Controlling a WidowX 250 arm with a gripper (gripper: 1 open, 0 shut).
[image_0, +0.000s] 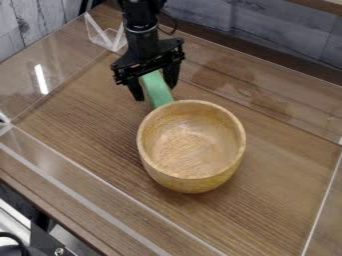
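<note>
My black gripper (147, 66) is at the upper middle, its fingers spread around a light green object (158, 92). The object lies on the wooden table just behind a large wooden bowl (191, 167), its near end close to the rim. I cannot tell whether the fingers touch it.
The table (74, 120) is clear to the left and right. A clear plastic piece (107, 35) is at the back left, another at the left edge. Walls border the back.
</note>
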